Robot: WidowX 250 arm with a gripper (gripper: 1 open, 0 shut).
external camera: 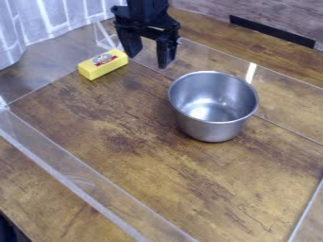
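A yellow box [101,66] with a printed label lies flat on the wooden table [139,180] at the upper left. My black gripper [150,53] hangs at the top, just to the right of the box and apart from it, with its fingers pointing down. I cannot tell from this view how far apart they stand. A steel pot [212,106] stands upright on the right half of the table, below and right of the gripper.
Clear plastic walls or edges border the table at the left and right. The front and middle of the table are bare wood.
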